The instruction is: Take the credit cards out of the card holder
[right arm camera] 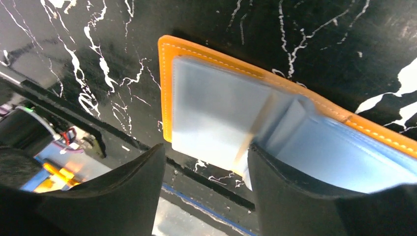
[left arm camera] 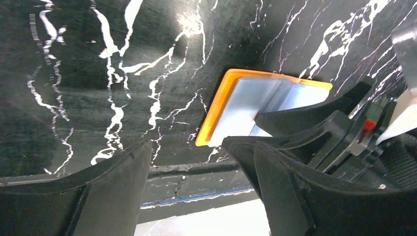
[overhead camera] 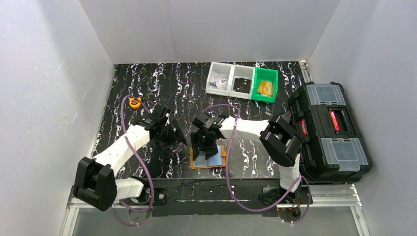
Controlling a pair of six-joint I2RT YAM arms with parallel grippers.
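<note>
The card holder (overhead camera: 198,161) lies unfolded near the table's front edge, with an orange stitched border and pale, see-through sleeves. Over it stands my right gripper, its fingers apart; the right fingertip (right arm camera: 258,157) overlaps the sleeves near the middle fold. A narrow tan strip (right arm camera: 257,125) runs along that fold, and I cannot tell whether it is a card edge. Left of the holder, my left gripper is open with only bare table between its fingers. The right fingers hide part of the sleeves in the left wrist view.
At the back are white bins (overhead camera: 211,90) and a green bin (overhead camera: 275,87) holding small items. An orange tape measure (overhead camera: 134,103) sits at the far left, a black toolbox (overhead camera: 314,132) at the right. Table is free behind the holder.
</note>
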